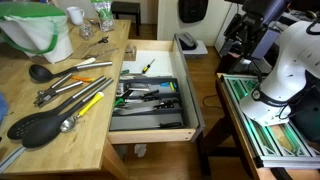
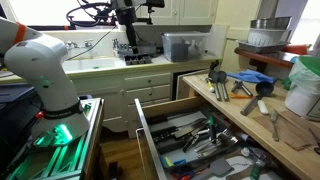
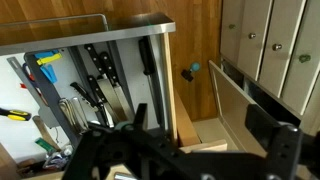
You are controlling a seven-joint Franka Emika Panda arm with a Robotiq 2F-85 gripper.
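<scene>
My gripper shows at the bottom of the wrist view, its two dark fingers spread apart with a gap between them and nothing held. In exterior view 2 the same gripper (image 2: pixel 132 36) hangs high at the upper left, well clear of the drawer. An open drawer (image 2: pixel 150 148) is filled with knives, scissors and other tools in a grey tray (image 1: pixel 150 122). Black spoons (image 1: pixel 35 128), tongs and wooden-handled utensils lie on the wooden counter (image 1: pixel 90 145) beside it.
A white bin (image 1: pixel 42 38) stands at the counter's back. Metal bowls (image 2: pixel 268 32) sit on a rack in exterior view 2. Another drawer or cabinet (image 3: pixel 235 100) stands open in the wrist view. Wooden floor (image 1: pixel 215 85) with a small dark and teal object on it lies beside the drawer.
</scene>
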